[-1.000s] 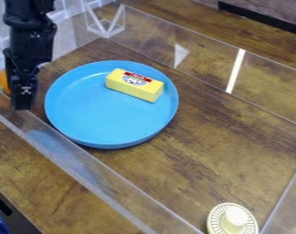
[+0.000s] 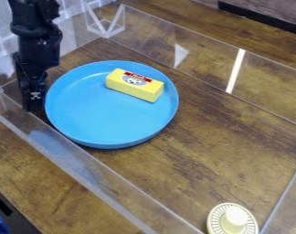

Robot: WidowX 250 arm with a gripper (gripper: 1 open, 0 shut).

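My black gripper [image 2: 31, 87] reaches down at the left edge, just left of a blue plate [image 2: 108, 119]; the dark fingers are hard to make out, and whatever is behind them is hidden. A yellow box [image 2: 134, 86] with a red-and-white label lies on the upper right part of the plate.
Clear plastic walls edge the wooden table [image 2: 199, 146]. A round cream object [image 2: 234, 219] sits at the bottom right. The table right of the plate is bare.
My gripper has shifted a little to the right, toward the plate. An orange object seen behind it earlier at the left edge is now hidden.
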